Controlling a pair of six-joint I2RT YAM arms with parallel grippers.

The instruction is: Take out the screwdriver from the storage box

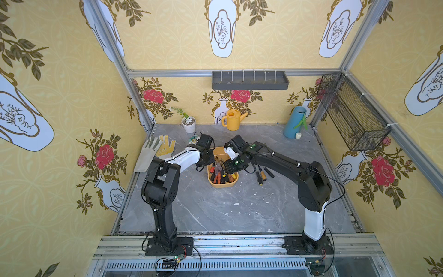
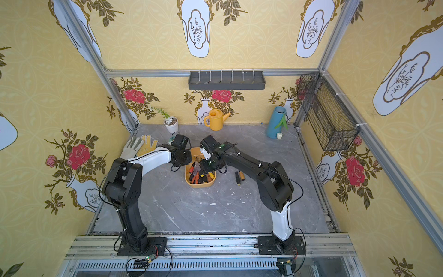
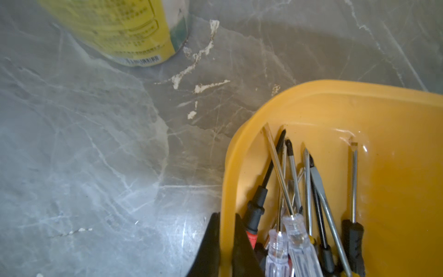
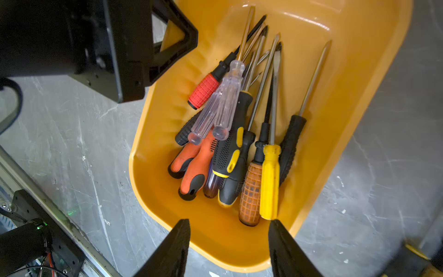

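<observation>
The yellow storage box (image 4: 350, 92) holds several screwdrivers with red, clear, black, orange and yellow handles, such as the yellow screwdriver (image 4: 270, 184). In the left wrist view my left gripper has the box's left rim (image 3: 249, 127) between its fingers; whether it grips it is unclear. My right gripper stands open over the box's near end, nothing seen held between its fingers.
Several loose screwdrivers (image 1: 262, 175) lie right of the box. A yellow canister (image 3: 124, 23) stands behind it on the left. Gloves (image 1: 166, 148) lie at left; the front table (image 1: 230, 217) is clear.
</observation>
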